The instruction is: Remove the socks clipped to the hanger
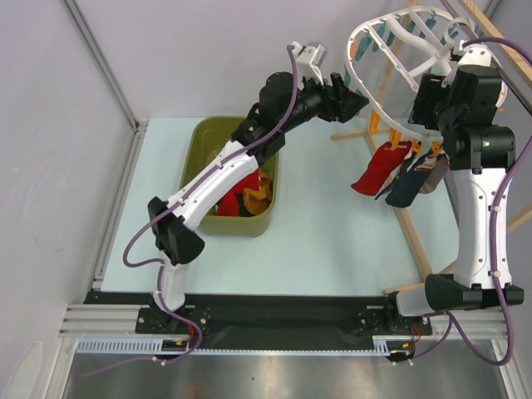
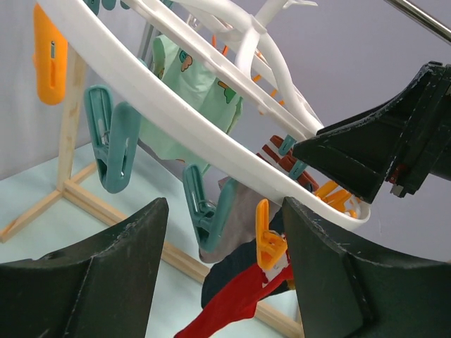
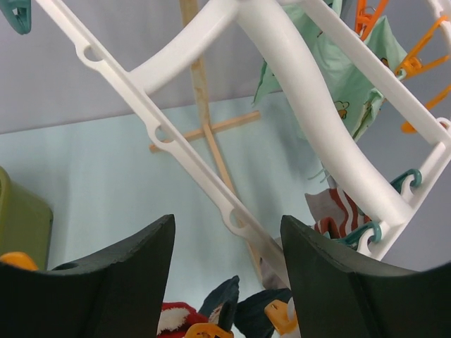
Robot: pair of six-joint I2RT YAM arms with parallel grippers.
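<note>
A red sock, a dark blue sock and a greyish sock hang from orange clips on the white hanger. In the left wrist view, the red sock hangs below an orange clip. My left gripper stands open left of the hanger, nothing between its fingers. At the hanger's front rim is my right gripper, its fingers crossing the rim from above. Its fingers are apart in the right wrist view, where the hanger rim shows between them; contact cannot be judged.
An olive bin holding red, black and mustard cloth stands under my left arm. A wooden stand supports the hanger. Pale green cloth hangs farther back. The white table's middle is clear.
</note>
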